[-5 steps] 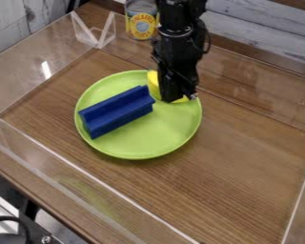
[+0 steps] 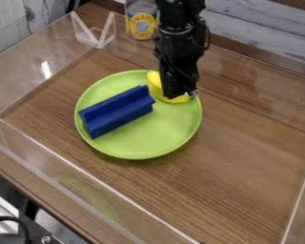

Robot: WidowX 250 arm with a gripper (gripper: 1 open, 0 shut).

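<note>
A green plate (image 2: 155, 138) lies on the wooden table. A long blue block (image 2: 114, 111) rests on its left part. At the plate's upper right is a yellow object (image 2: 156, 87), partly hidden behind my black gripper (image 2: 174, 91), which hangs down over it from the top. The fingertips are dark and small, and the frame does not show clearly how they stand or whether anything is between them.
A can with a yellow label (image 2: 140, 24) stands at the back. Clear plastic walls border the table. The wooden table (image 2: 232, 181) is bare to the right and front of the plate.
My gripper has shifted very slightly around the yellow object. The plate and the blue block look unchanged.
</note>
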